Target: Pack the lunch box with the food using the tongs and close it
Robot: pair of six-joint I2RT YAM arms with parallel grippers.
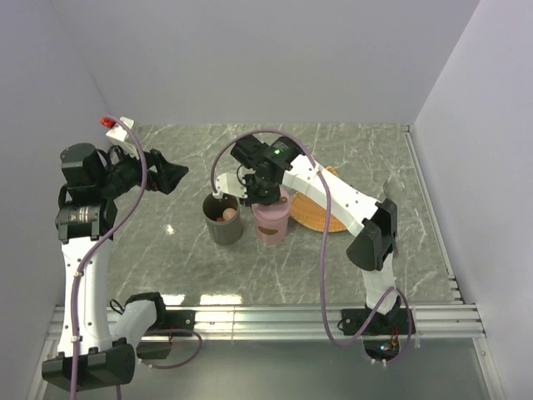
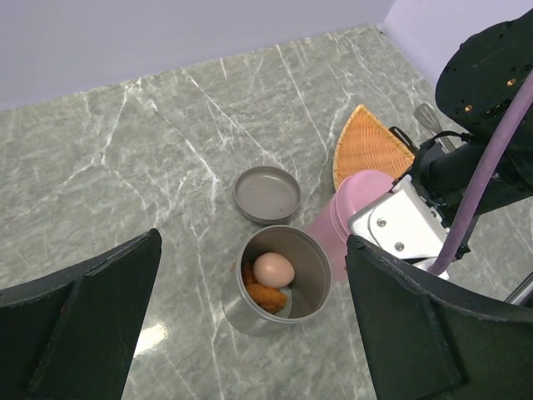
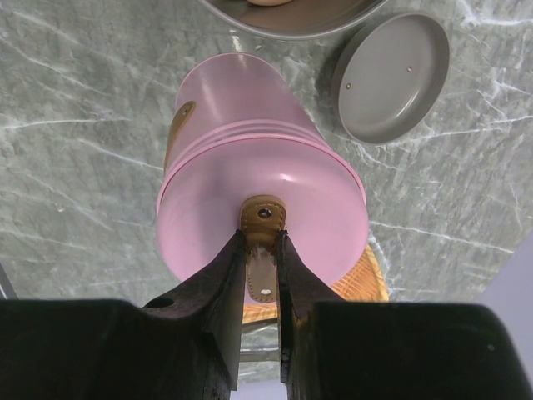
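Note:
A pink canister [image 1: 271, 222] stands mid-table, its pink lid [image 3: 191, 208] on or at its rim. My right gripper is shut on the leather tab of that lid. Beside it stands a grey container [image 2: 238, 297] holding an egg [image 2: 273, 271] and brown food pieces [image 2: 266, 297]. The grey container's lid [image 2: 266, 195] lies upside down behind the containers, hidden under the right arm in the top view. My left gripper [image 1: 164, 173] is open over the left side of the table, empty.
A woven tray [image 1: 316, 215] lies right of the canister, with utensils such as a whisk [image 2: 428, 117] beyond it. The left and front parts of the table are clear. Walls bound the back and sides.

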